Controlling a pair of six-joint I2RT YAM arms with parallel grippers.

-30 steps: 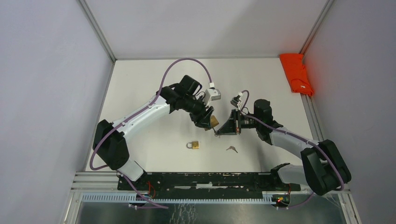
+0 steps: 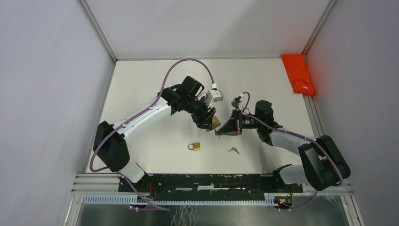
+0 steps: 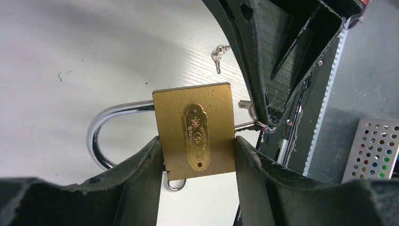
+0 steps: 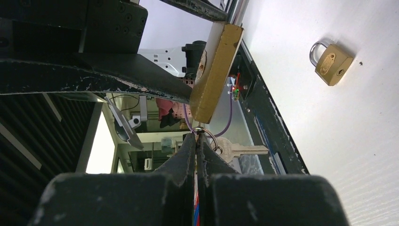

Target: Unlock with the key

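Note:
In the left wrist view, a large brass padlock (image 3: 171,141) sits between the fingers of my left gripper. Its silver shackle (image 3: 96,129) points away to the left; whether it is released cannot be told, as a finger hides part of it. My right gripper is shut on the keys at their ring (image 4: 209,136). From its tips one key (image 3: 245,125) reaches the padlock's bottom face, apparently at the keyhole. A second key (image 4: 249,149) hangs loose from the ring. The top view shows both grippers close together above the table.
A smaller brass padlock (image 2: 196,146) lies on the table, with another set of keys (image 2: 234,150) to its right. A folded red cloth (image 2: 299,73) rests at the back right corner. The back of the table is otherwise clear.
My right gripper has shifted very slightly left and back, and its arm's elbow has edged left. The left arm and the padlock stay practically in place.

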